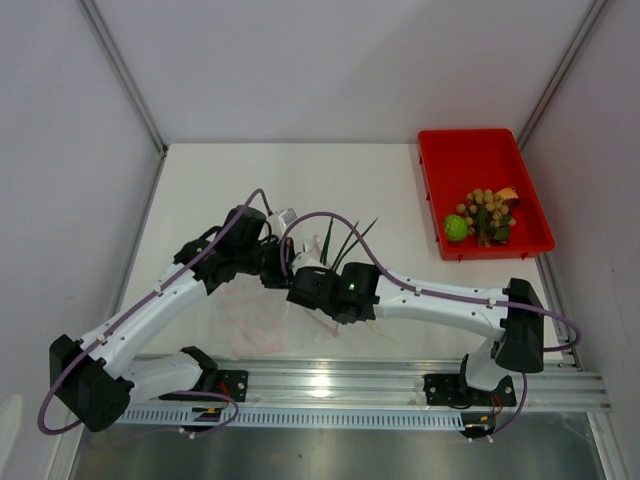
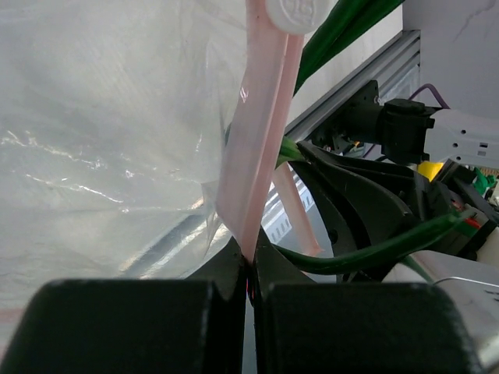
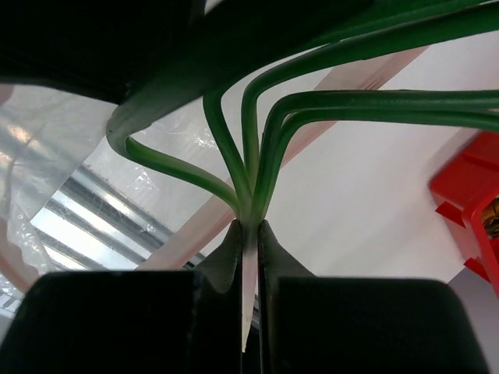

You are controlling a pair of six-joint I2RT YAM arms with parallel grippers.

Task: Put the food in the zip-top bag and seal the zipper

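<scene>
A clear zip top bag (image 2: 117, 140) with a pink zipper strip (image 2: 253, 140) lies over the table's front middle. My left gripper is shut on the strip's edge, which enters between its fingertips; a white slider (image 2: 298, 12) sits further up the strip. Green onion (image 3: 257, 175) is pinched by its pale root end in my right gripper, its green leaves bent back over the wrist. In the top view the two grippers nearly meet above the bag, and the arms hide most of its mouth. Whether any leaf is inside the bag, I cannot tell.
At the right stands a red bin (image 1: 480, 155) holding a green ball-shaped item (image 1: 455, 228) and a bunch of yellowish food (image 1: 488, 215). The back of the white table (image 1: 290, 170) is clear. A metal rail runs along the front edge.
</scene>
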